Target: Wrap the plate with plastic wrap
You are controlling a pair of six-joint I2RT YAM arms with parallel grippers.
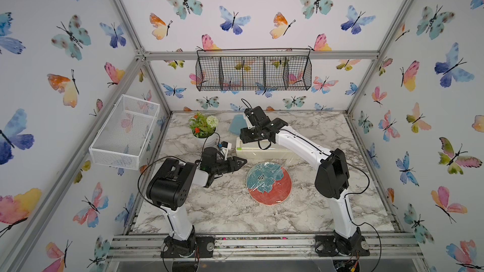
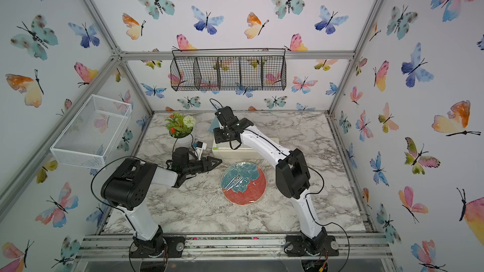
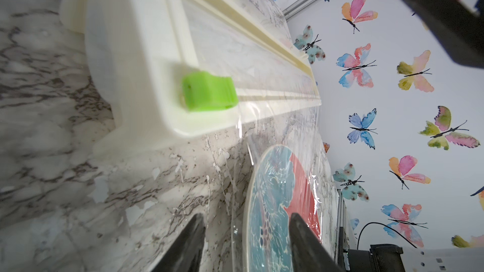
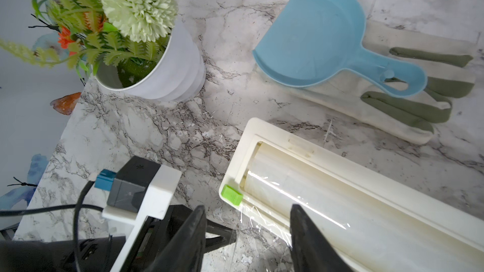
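A round teal and red plate (image 1: 272, 187) lies on the marble table. Clear plastic wrap (image 3: 274, 108) runs down from the cream wrap dispenser (image 1: 267, 152) and lies over the plate. At the dispenser's left end sits a green cutter (image 3: 209, 91). My left gripper is open, low beside the dispenser's left front corner and left of the plate; whether film passes between its fingers is hard to tell. My right gripper stands open above the dispenser's left part, with wrap and the dispenser's front edge below its fingers.
Behind the dispenser lie a blue dustpan (image 4: 317, 40) and striped gloves (image 4: 373, 100). A potted plant (image 4: 151, 65) stands at the back left. A wire basket (image 1: 253, 73) hangs on the back wall, a white basket (image 1: 125, 132) on the left. The table's front right is clear.
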